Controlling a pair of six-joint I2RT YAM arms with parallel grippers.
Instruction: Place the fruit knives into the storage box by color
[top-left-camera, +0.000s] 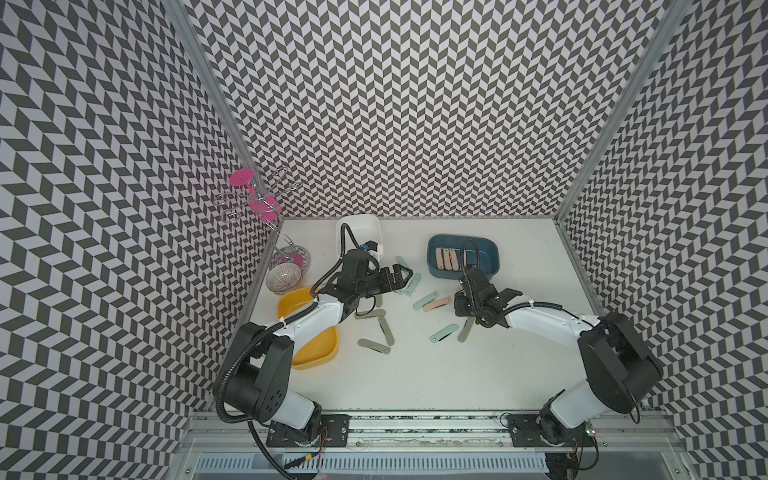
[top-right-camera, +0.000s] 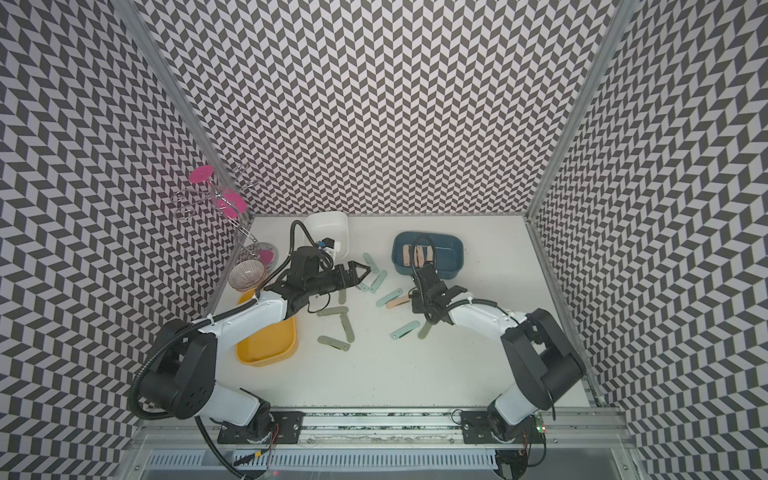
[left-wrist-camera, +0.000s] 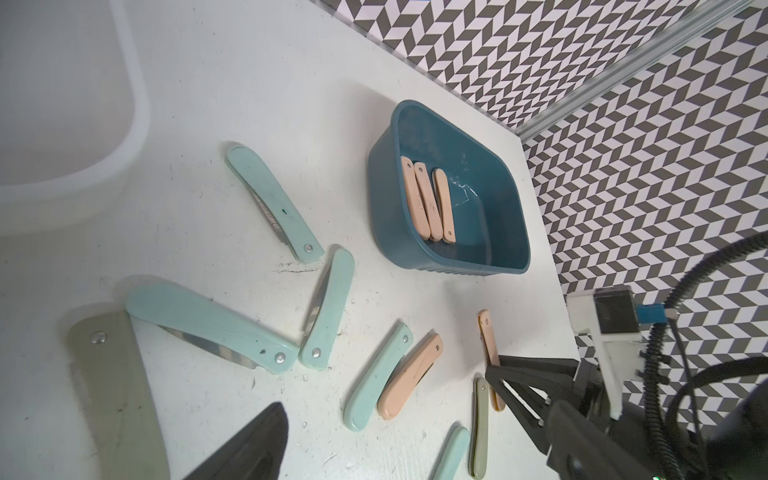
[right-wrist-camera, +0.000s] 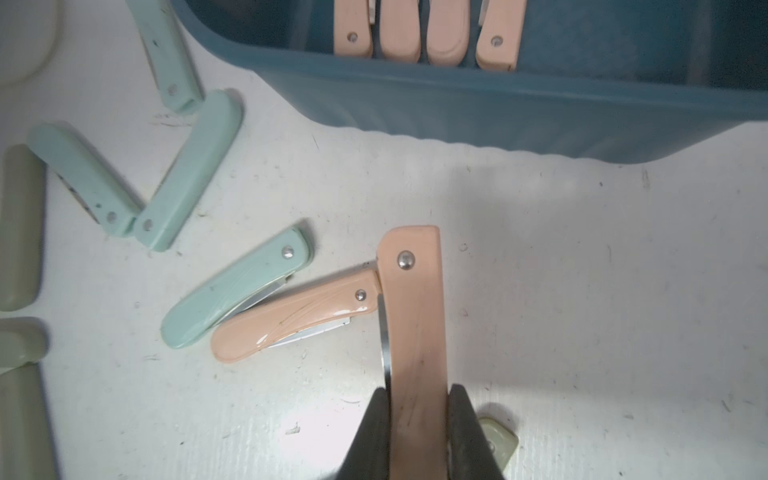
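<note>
In the right wrist view my right gripper is shut on a pink knife (right-wrist-camera: 416, 320), which is raised off the table just in front of the blue box (right-wrist-camera: 512, 104). Several pink knives (right-wrist-camera: 400, 32) lie side by side in that box. Another pink knife (right-wrist-camera: 296, 313) rests on the table against a mint knife (right-wrist-camera: 240, 284). More mint knives (left-wrist-camera: 272, 200) and olive knives (left-wrist-camera: 120, 400) are scattered leftward. My left gripper (top-left-camera: 406, 275) stands open above the mint knives, its fingers (left-wrist-camera: 248, 448) far apart in the left wrist view with nothing held.
The white box (top-left-camera: 360, 228) stands at the back left, and the yellow box (top-left-camera: 320, 348) lies at the left, partly under the left arm. A wire rack with pink discs (top-left-camera: 264, 206) fills the left corner. The table's right front is bare.
</note>
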